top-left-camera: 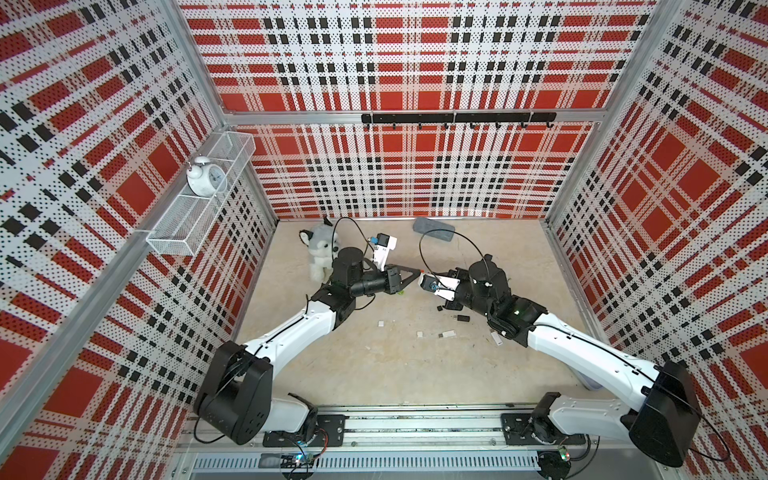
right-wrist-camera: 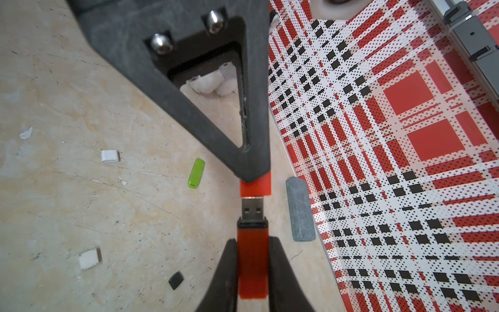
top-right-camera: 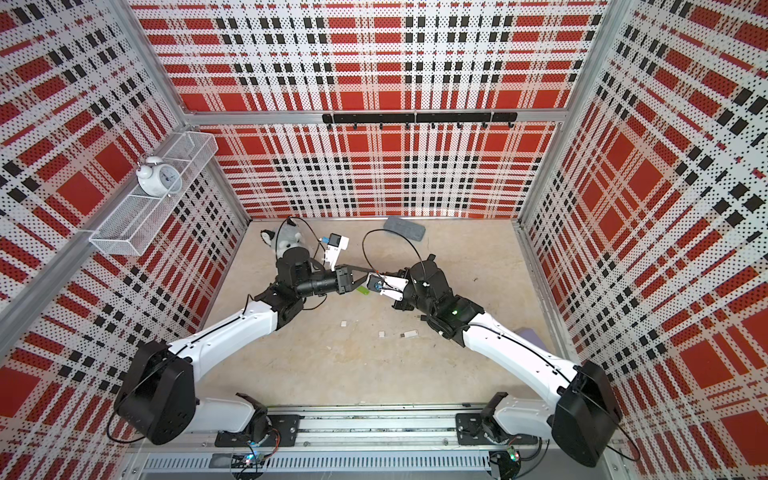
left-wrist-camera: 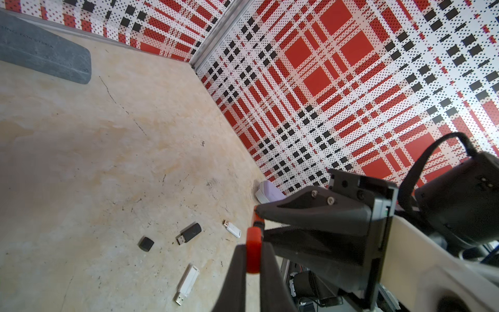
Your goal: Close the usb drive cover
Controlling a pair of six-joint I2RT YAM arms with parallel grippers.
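Note:
A red USB drive is held by my right gripper, shut on its body. Its black collar and bare metal plug point at the red cover. My left gripper is shut on that cover, which shows edge-on as a narrow red strip. Cover and plug look in line in the right wrist view, the plug's end at the cover's edge; whether it has entered I cannot tell. Both grippers face each other above the table, and the drive is too small to make out from the top views.
Below lie a black USB drive, a black cap, white drives, white caps and a green piece. A grey block sits at the back, a plush toy behind the left arm. The front table is clear.

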